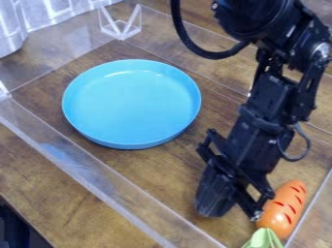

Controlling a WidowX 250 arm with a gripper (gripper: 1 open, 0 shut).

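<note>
The black gripper (231, 201) hangs low over the wooden board at the right of centre, its fingertips near the board and pointing down-left; it looks shut, with nothing visible between the fingers. Just to its right lies an orange toy carrot (284, 207) with a green top (265, 238) at the bottom edge. A blue plate (130, 102) sits at the upper left, apart from the gripper.
A clear plastic rim runs along the left and front of the board (97, 189). A small white wire piece (119, 21) stands at the back, and a white cloth (23, 21) is at the top left.
</note>
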